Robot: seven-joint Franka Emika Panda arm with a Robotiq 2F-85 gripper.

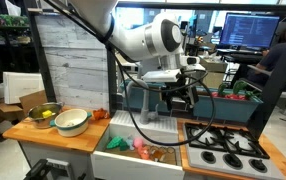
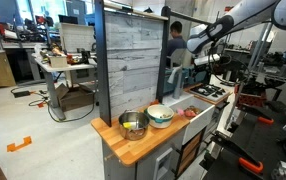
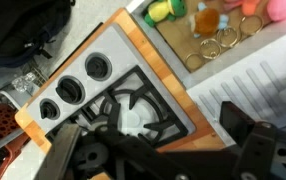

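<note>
My gripper is open, its dark fingers (image 3: 251, 150) spread wide at the bottom of the wrist view with nothing held between them. In exterior view 1 the white arm (image 1: 155, 42) reaches in from the upper left, and its gripper end hangs above the counter between sink and stove. Below it, the stove (image 1: 223, 148) has black grates and a row of knobs. The white sink holds small toys, among them a green one (image 3: 163, 10), a brown-and-blue one (image 3: 208, 20) and a pink one (image 3: 282, 9).
A cream bowl (image 1: 72, 124) and a metal bowl (image 1: 45, 112) stand on the left counter. Behind the arm are a grey faucet (image 1: 145, 102) and a blue-green rack (image 1: 223, 107) with red and green items. A black cable loops around the arm.
</note>
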